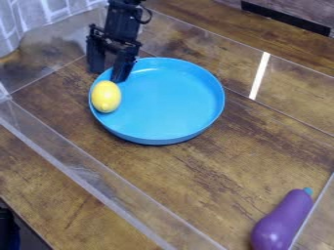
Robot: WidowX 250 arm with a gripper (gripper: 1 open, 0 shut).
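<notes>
A black gripper (pixel 111 54) hangs over the back-left rim of a round blue plate (pixel 164 103), its fingers apart with nothing seen between them. A yellow oval object (pixel 105 96) lies on the left part of the plate, just in front of the gripper. A purple toy eggplant (pixel 280 223) with a green tip lies at the bottom right, away from the plate.
The wooden table (pixel 183 195) is mostly clear in front of and right of the plate. Clear walls or edging run along the left and right, and a white strip (pixel 260 74) lies right of the plate.
</notes>
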